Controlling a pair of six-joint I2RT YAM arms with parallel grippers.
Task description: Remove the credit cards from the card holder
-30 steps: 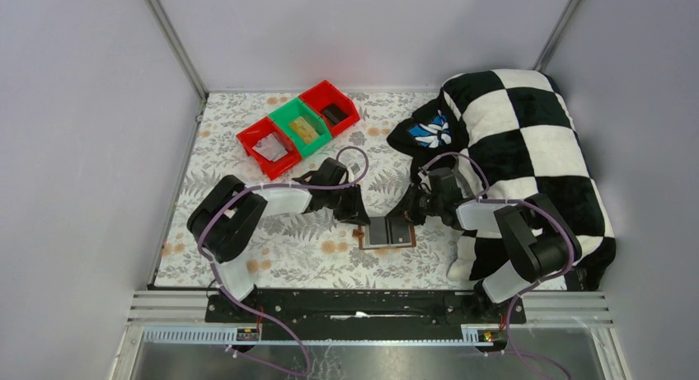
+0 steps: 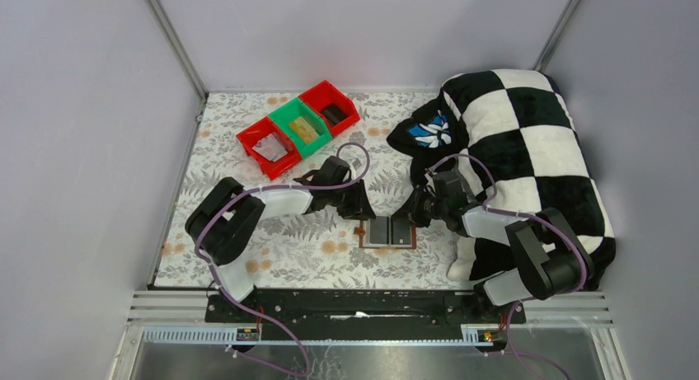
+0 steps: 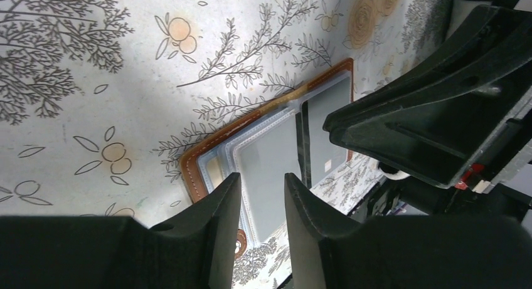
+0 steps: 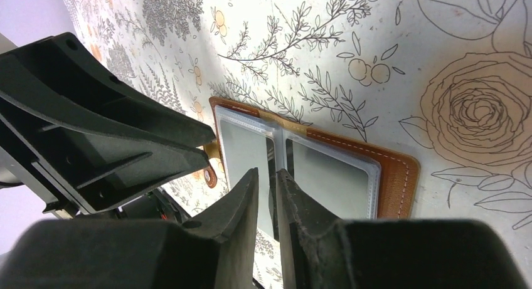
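Observation:
An open brown leather card holder (image 2: 387, 241) lies flat on the patterned mat, with two clear sleeves holding grey cards (image 3: 263, 176) (image 4: 326, 182). In the top view my left gripper (image 2: 363, 211) is over its left end and my right gripper (image 2: 405, 211) over its right. In the left wrist view my left gripper hovers above the left sleeve, fingers apart. In the right wrist view my right gripper is over the middle strip between the sleeves, its fingers slightly apart. Neither shows anything clearly held.
Red and green bins (image 2: 301, 126) with small items stand at the back. A checkered cushion (image 2: 548, 149) and a dark cloth with a blue pattern (image 2: 429, 133) fill the right side. The mat's front left is clear.
Both grippers have shifted slightly over the card holder, the right arm a little toward the right and front. The holder lies where it was.

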